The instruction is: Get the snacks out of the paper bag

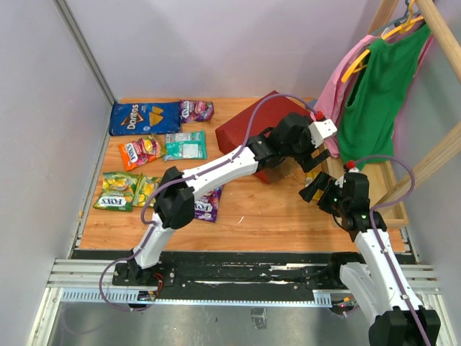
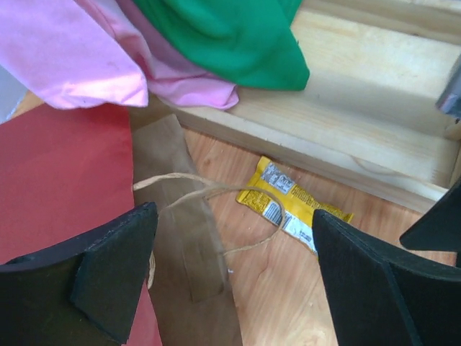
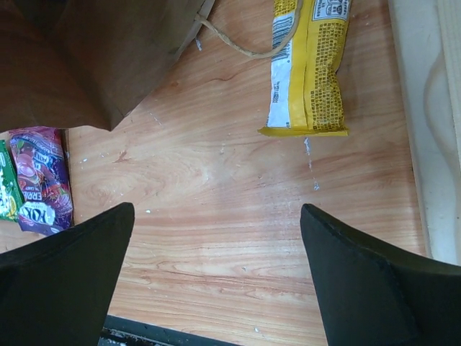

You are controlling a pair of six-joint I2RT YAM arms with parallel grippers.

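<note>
The red paper bag (image 1: 248, 119) lies on its side at the back right, its brown inside (image 3: 94, 65) and string handle facing the right. My left gripper (image 1: 313, 155) hangs open over the bag's mouth end. My right gripper (image 1: 313, 187) stands open low beside that mouth. A yellow snack pack lies on the wood between bag and wooden tray, also in the left wrist view (image 2: 288, 202). Whether anything is inside the bag is hidden. On the left lie several packs: Doritos (image 1: 144, 117), orange (image 1: 137, 151), teal (image 1: 184, 145), green (image 1: 115, 189) and purple (image 1: 207, 207).
A wooden rack with pink (image 1: 335, 94) and green (image 1: 374, 108) garments and a tray base (image 3: 425, 108) borders the right. The bare table front (image 1: 266, 223) is clear, ending at a black edge.
</note>
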